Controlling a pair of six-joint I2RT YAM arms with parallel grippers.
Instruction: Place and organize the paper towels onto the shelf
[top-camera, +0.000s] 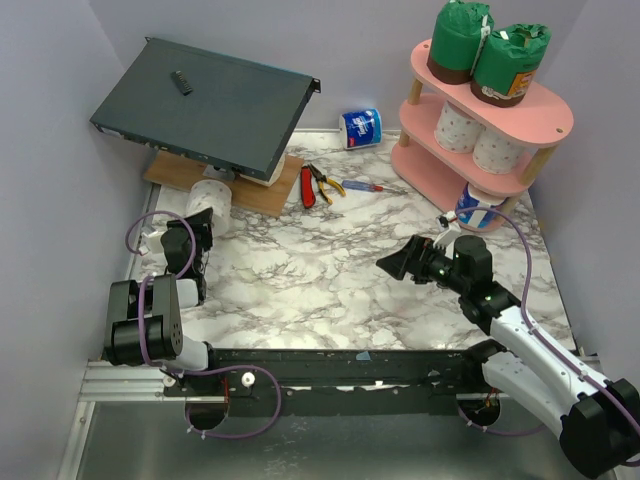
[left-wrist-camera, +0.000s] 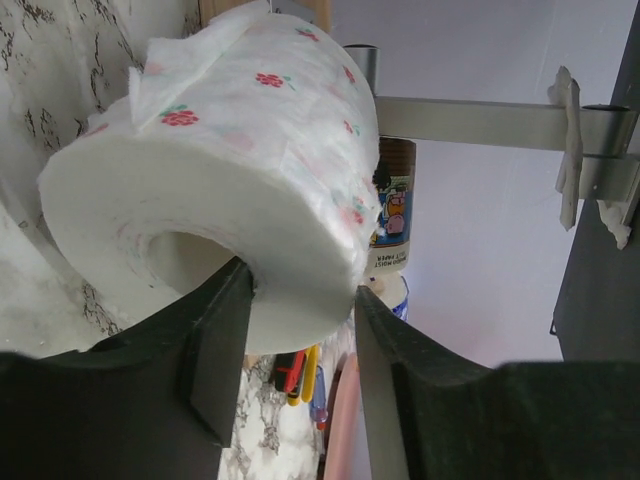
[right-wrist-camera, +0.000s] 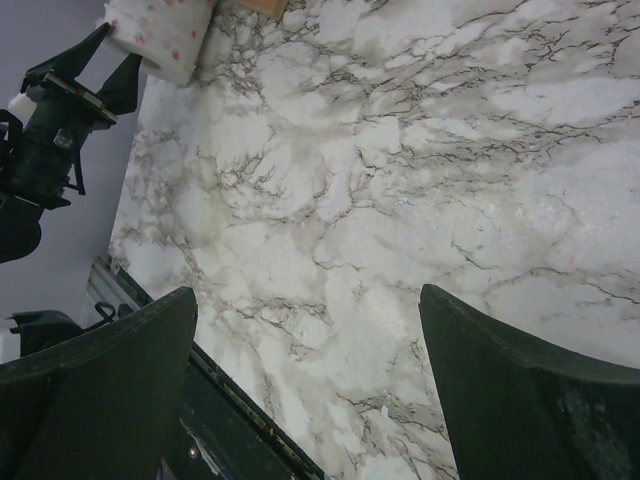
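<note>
In the left wrist view, a white paper towel roll (left-wrist-camera: 290, 130) with red flower prints lies with its open end towards me. My left gripper is part open at that end. One fingertip overlaps the core hole and the other is by the outer edge, with the roll's wall between; whether they touch it is unclear. From above, this roll (top-camera: 209, 200) lies at the brown board's front edge. My right gripper (top-camera: 399, 268) hangs open and empty over the right half of the table. The pink shelf (top-camera: 548, 112) carries two flowered rolls (top-camera: 458, 128) on its middle level.
Above the board (top-camera: 258, 198) hangs a dark monitor-like panel (top-camera: 210, 100), close over the roll. Green packs (top-camera: 510, 62) top the shelf; a blue-labelled roll (top-camera: 480, 200) sits low in it, another (top-camera: 360, 128) at the back wall. Pliers (top-camera: 322, 184) and a screwdriver (top-camera: 362, 186) lie mid-back. Mid-table is clear.
</note>
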